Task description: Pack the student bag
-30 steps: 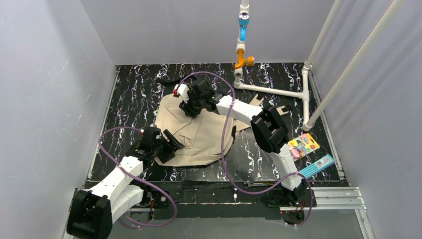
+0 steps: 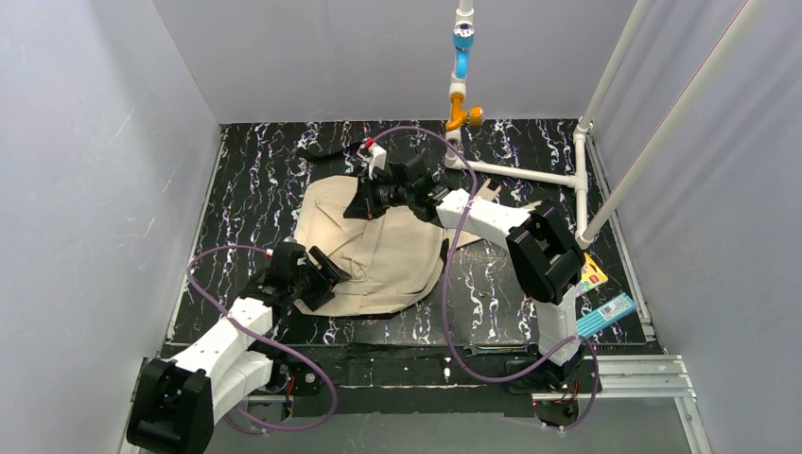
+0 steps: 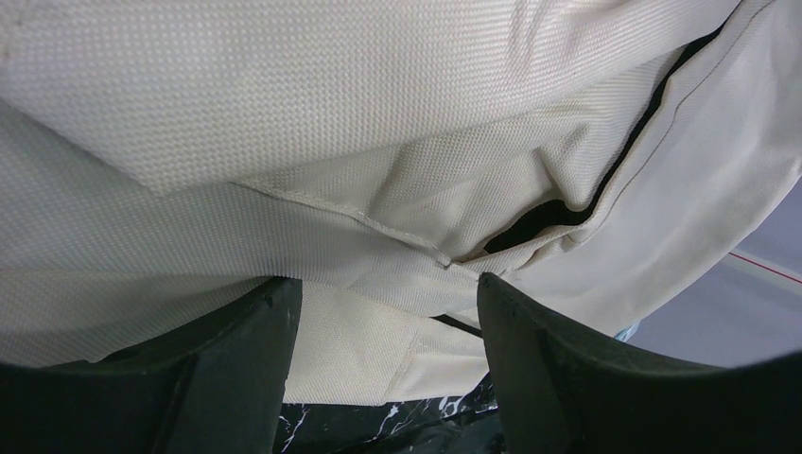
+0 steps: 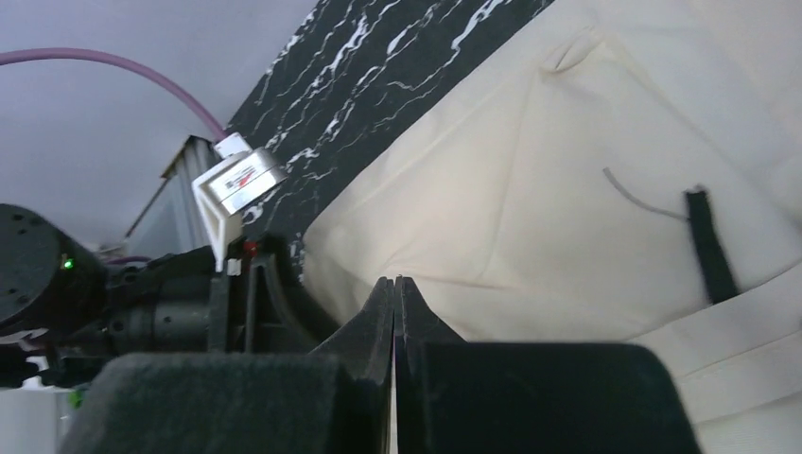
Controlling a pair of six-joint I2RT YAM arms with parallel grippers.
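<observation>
A beige cloth bag (image 2: 402, 260) lies flat and creased across the middle of the black marbled table. My left gripper (image 2: 335, 284) is low at its front left part, with its fingers apart. In the left wrist view, slack bag fabric (image 3: 284, 85) spreads under and beyond the open left fingers (image 3: 515, 317); a dark gap (image 3: 549, 218) shows between folds. Over the back part of the bag, my right gripper (image 2: 357, 212) points down and left. Its two fingertips (image 4: 382, 288) meet in the right wrist view, and nothing shows between them.
At the right edge lie a light blue pack (image 2: 606, 314) and a colourful booklet (image 2: 592, 274), the latter partly covered by my right arm. A white pipe frame (image 2: 530, 174) stands at the back right. Bare table (image 2: 251, 189) shows at the left.
My right gripper's fingers have come together, and its arm has shifted right, now covering much of the booklet. The left arm and the bag look nearly unchanged.
</observation>
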